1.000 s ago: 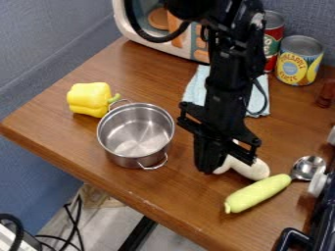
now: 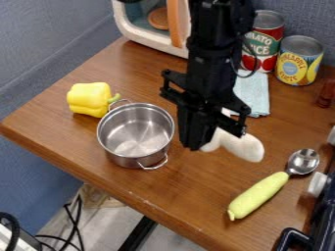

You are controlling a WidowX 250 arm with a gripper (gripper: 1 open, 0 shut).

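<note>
My black gripper (image 2: pixel 197 127) hangs over the middle of the wooden table, just right of and slightly above the steel pot (image 2: pixel 135 132). A white elongated object (image 2: pixel 240 144) sits under and beside its fingertips; whether it is held, and whether the fingers are open or shut, I cannot tell. The yellow corn (image 2: pixel 258 195) lies at the front right, beside a steel ladle (image 2: pixel 303 162). A yellow pepper (image 2: pixel 89 99) lies left of the pot.
Red (image 2: pixel 261 41) and yellow cans (image 2: pixel 299 61), a light blue cloth (image 2: pixel 254 93) and a toaster-like appliance (image 2: pixel 151 20) stand at the back. A black appliance (image 2: pixel 314 225) lines the right edge. The front-left table is clear.
The gripper has risen and moved left, toward the pot, over the last second. The white object under it shows more fully now.
</note>
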